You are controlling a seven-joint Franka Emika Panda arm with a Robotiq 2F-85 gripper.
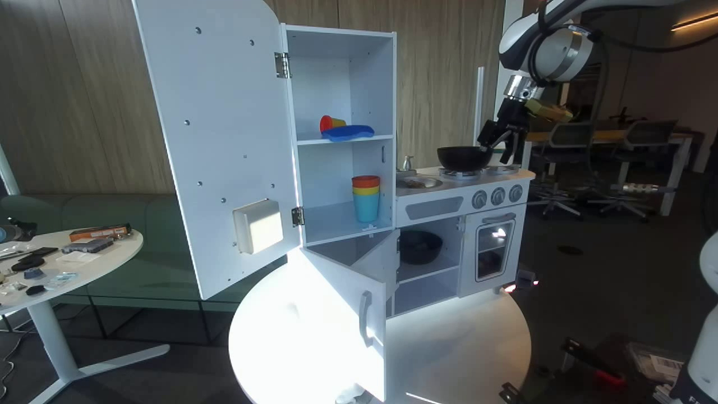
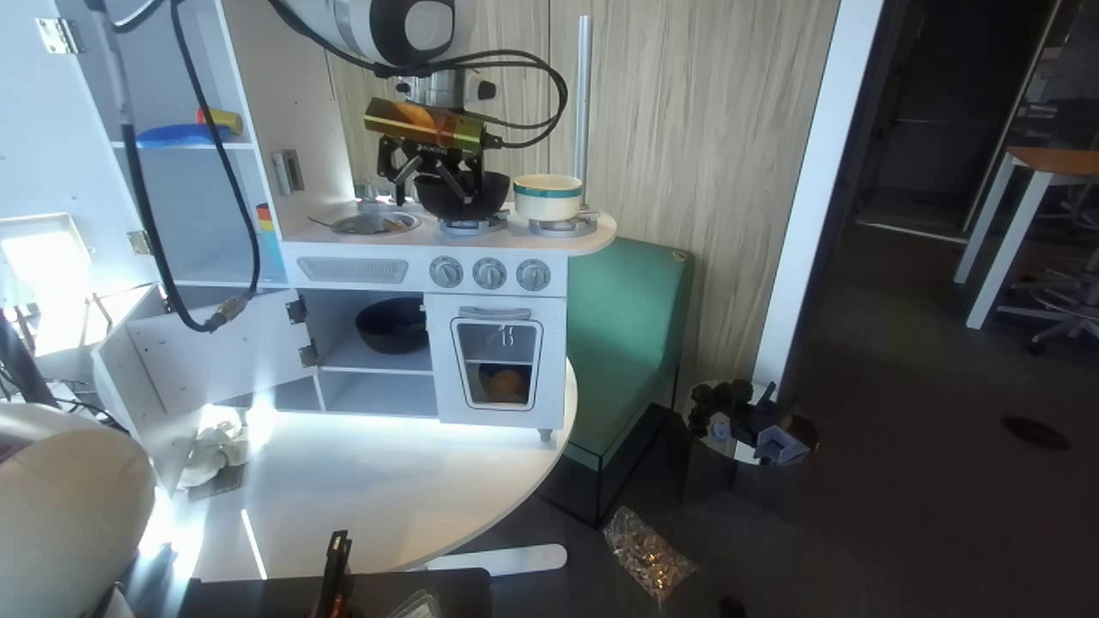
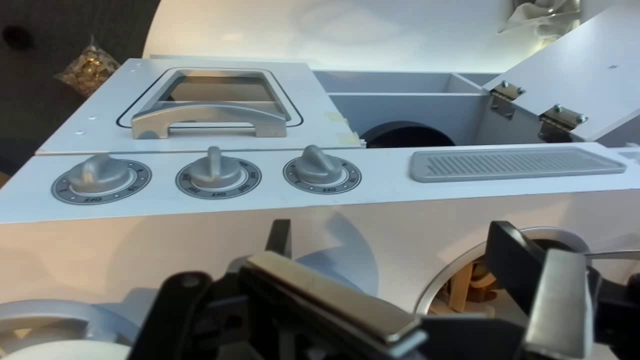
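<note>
My gripper [image 2: 433,192] stands open over the toy stove top, its fingers spread apart. A black bowl [image 2: 496,192] sits on the left burner; seen from the front, one finger overlaps it. From the side, the gripper [image 1: 501,145] is at the right edge of the black bowl [image 1: 463,159], and whether it touches the bowl cannot be told. The wrist view has the open gripper above the counter, with no held object showing between the fingers. To the right of the bowl is a cream pot [image 2: 548,200] with a green band.
The sink [image 2: 376,223] holds some small items. Another dark bowl [image 1: 420,247] lies in the open lower cupboard. On the tall cabinet's shelves are stacked cups [image 1: 366,202] and a blue dish [image 1: 348,133]. Control knobs [image 3: 216,172] line the counter front.
</note>
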